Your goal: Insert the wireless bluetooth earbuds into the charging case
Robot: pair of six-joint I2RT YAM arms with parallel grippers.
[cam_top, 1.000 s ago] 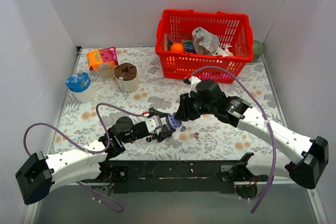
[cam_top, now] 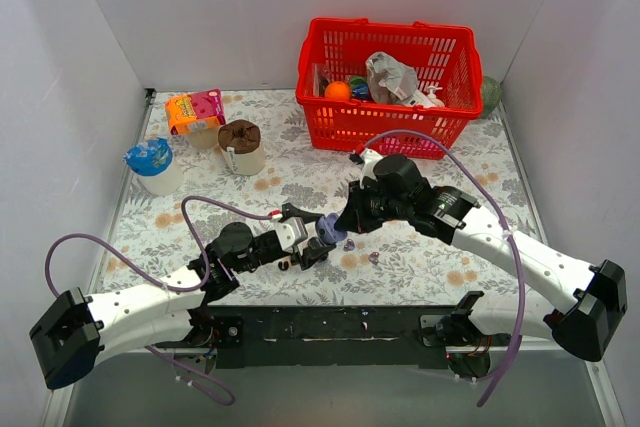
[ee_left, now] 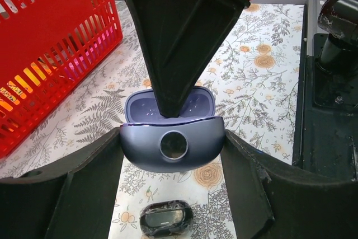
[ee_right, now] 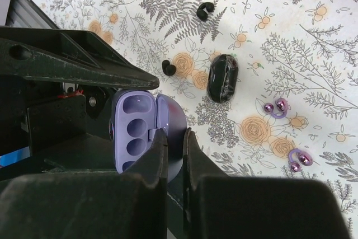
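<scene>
The purple charging case stands with its lid raised, and the slots I can see look empty. My left gripper is shut on the case body, one finger at each end. My right gripper is shut on the lid's edge; from the left wrist view one dark finger reaches into the lid and the other is hidden. Two purple earbuds lie loose on the table: one purple earbud nearer the black case, another purple earbud farther right.
A closed black case lies on the flowered tabletop with two black earbuds, one black earbud and another black earbud. A red basket stands behind the arms. Tubs and a snack bag occupy the back left.
My right hand has shifted very slightly at the case. The left arm and the case body look still.
</scene>
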